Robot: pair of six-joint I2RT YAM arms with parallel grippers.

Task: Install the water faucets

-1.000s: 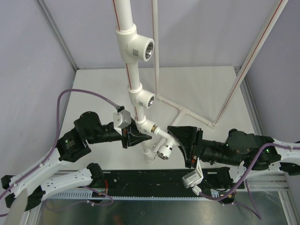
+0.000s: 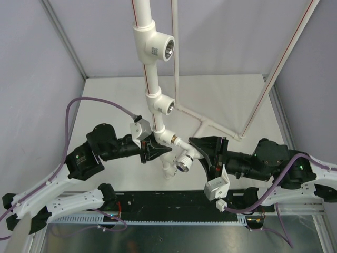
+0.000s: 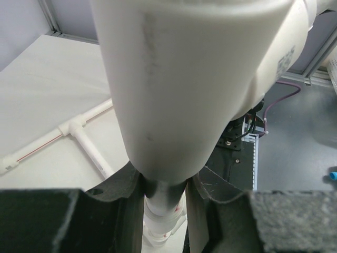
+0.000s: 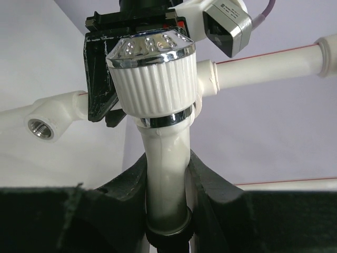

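Observation:
The white faucet (image 2: 185,159) sits at the side opening of the lowest tee (image 2: 164,136), its brass thread (image 2: 174,140) partly showing there. My right gripper is shut on the faucet's body, below the ribbed white knob (image 4: 155,87) with chrome trim. On the other side, my left gripper is shut on the white vertical pipe (image 3: 164,196), just under the wide tee that fills the left wrist view. How deep the thread sits in the tee is hard to tell.
Higher on the same pipe, an upper tee (image 2: 155,46) and a middle tee (image 2: 160,103) have open metal-threaded sockets. Thin white frame pipes (image 2: 208,122) lie on the white board (image 2: 231,100) behind. A dark strip (image 2: 163,205) runs below the board's front edge.
My right wrist has rolled and the faucet has turned with it, its knob now rising a little in view. The vertical pipe has shifted slightly right. My left gripper has stayed on the pipe.

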